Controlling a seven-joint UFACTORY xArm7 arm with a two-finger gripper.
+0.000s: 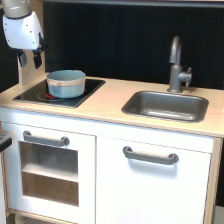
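Observation:
My white gripper [31, 58] hangs at the upper left with its dark fingers pointing down, above and left of the stove. The fingers are small here, and whether they are open or shut cannot be made out. A light blue-grey pot [67, 87] stands upright on the black cooktop [94, 85]. Its inside is mostly hidden. There is a clear space between gripper and pot.
To the right, a metal sink [165, 105] is set in the wooden counter [112, 97], with a grey faucet [177, 70] behind it. Below are a glass-fronted oven door [48, 138] and a white cabinet door [150, 190]. Bare counter separates cooktop and sink.

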